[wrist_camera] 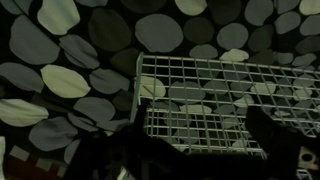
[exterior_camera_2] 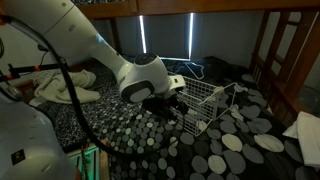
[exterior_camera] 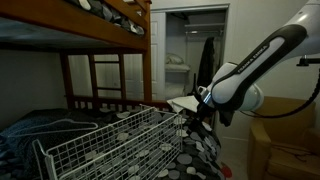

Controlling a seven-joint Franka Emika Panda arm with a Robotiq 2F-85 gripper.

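Observation:
My gripper (exterior_camera: 197, 117) hangs low at the right end of a white wire basket (exterior_camera: 113, 150), over the patterned bedding. In the wrist view two dark fingers (wrist_camera: 268, 132) stand well apart, with the basket's wire mesh (wrist_camera: 205, 88) below and nothing visibly held between them. The gripper (exterior_camera_2: 172, 112) is dark and hard to make out in the second exterior view, close to the near side of the basket (exterior_camera_2: 205, 112). A thin white hanger-like wire (exterior_camera: 55, 131) lies at the left, on dark bedding.
Pebble-patterned bedding (exterior_camera_2: 225, 163) spreads around the basket. A white flat item (exterior_camera: 186, 103) lies behind it. Bunk bed posts (exterior_camera: 147, 70) and the upper bunk bound the space. A tan armchair (exterior_camera: 285, 140) stands at the right.

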